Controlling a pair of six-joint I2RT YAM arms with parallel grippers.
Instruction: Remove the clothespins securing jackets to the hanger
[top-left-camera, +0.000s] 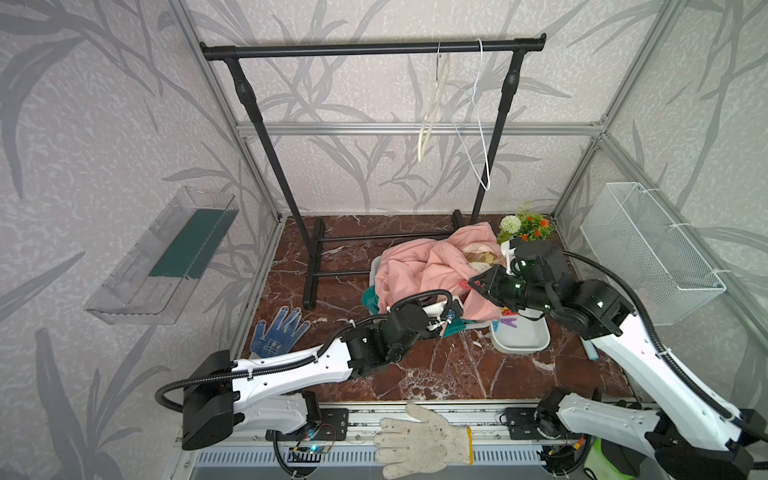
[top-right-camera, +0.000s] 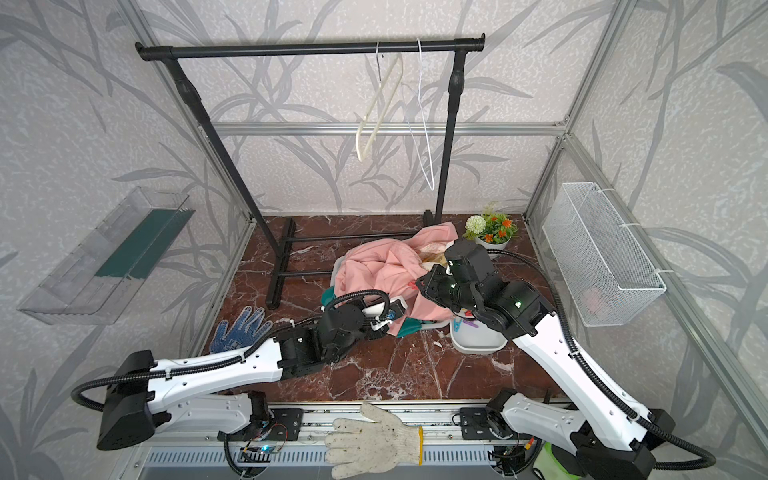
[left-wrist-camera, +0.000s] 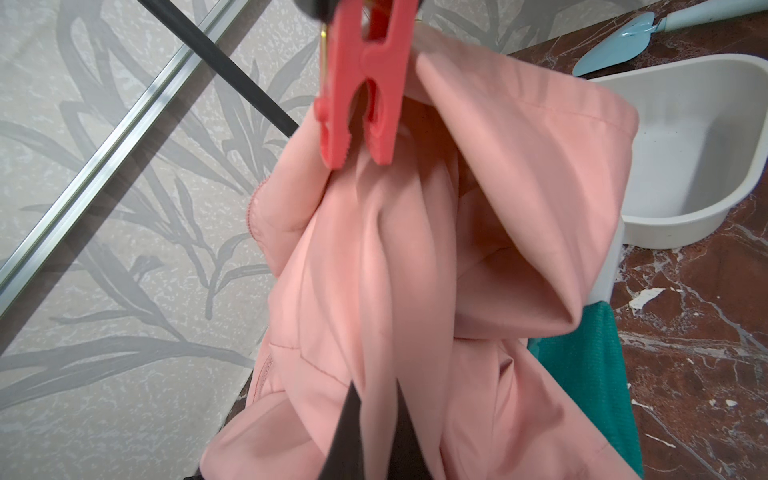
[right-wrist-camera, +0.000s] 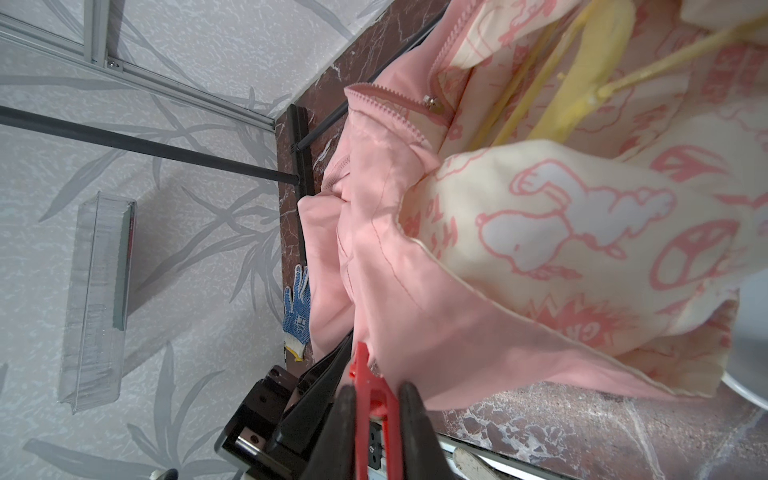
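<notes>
A pink jacket (top-left-camera: 416, 268) with a cream patterned lining (right-wrist-camera: 552, 240) lies heaped in the middle of the floor. My left gripper is shut with a fold of its pink cloth between the fingertips. A red clothespin (left-wrist-camera: 364, 72) is gripped by my right gripper, which is shut on it. In the left wrist view the pin's tips point down in front of the cloth and stand slightly apart, with no fabric visibly pinched between them. A yellow hanger (right-wrist-camera: 592, 72) lies inside the jacket in the right wrist view.
A white tray (top-left-camera: 524, 349) with some clothespins stands right of the heap, a flower pot (top-right-camera: 492, 232) behind. Two empty hangers (top-left-camera: 433, 112) dangle from the black rack (top-left-camera: 368, 50). A blue glove (top-left-camera: 280, 332) lies left; the front floor is mostly clear.
</notes>
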